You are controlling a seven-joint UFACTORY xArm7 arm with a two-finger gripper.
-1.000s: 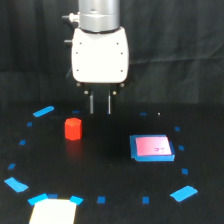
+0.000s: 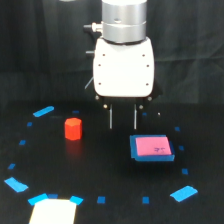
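Note:
My gripper (image 2: 123, 117) hangs in the upper middle with its two thin fingers apart and nothing visible between them, above and just left of a blue pad (image 2: 137, 148) with a pink top (image 2: 154, 145). A red block (image 2: 73, 129) stands to the left, apart from the gripper. A pale cream square (image 2: 53, 212) lies at the bottom left, cut off by the frame's edge.
The dark table (image 2: 105, 190) carries blue tape strips and small marks around its working area. The middle foreground is clear. A dark curtain fills the back.
My gripper has moved to the right and somewhat down, toward the blue-and-pink pad. The red block and the pad have not visibly moved.

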